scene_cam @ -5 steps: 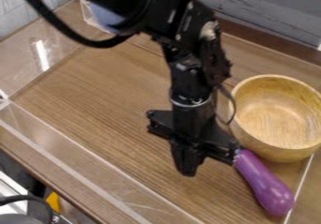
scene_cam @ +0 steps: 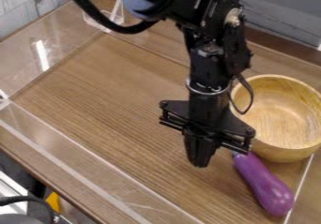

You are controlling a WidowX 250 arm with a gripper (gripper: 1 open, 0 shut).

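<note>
My black gripper [scene_cam: 201, 153] hangs low over the wooden table [scene_cam: 100, 125] in the middle of the view, its fingers pointing down and shut, with nothing visible between them. To its right lies a purple eggplant [scene_cam: 266, 186], its top end close to the fingers. A yellow wooden bowl [scene_cam: 280, 111] stands behind the eggplant at the right, partly hidden by the arm.
The left and middle of the table are bare. A clear-walled edge runs along the left and front. A wall and ledge are at the back, and cables show at the lower left.
The arm has shifted slightly to the right and up from where it was a second ago. The eggplant and bowl look unmoved.
</note>
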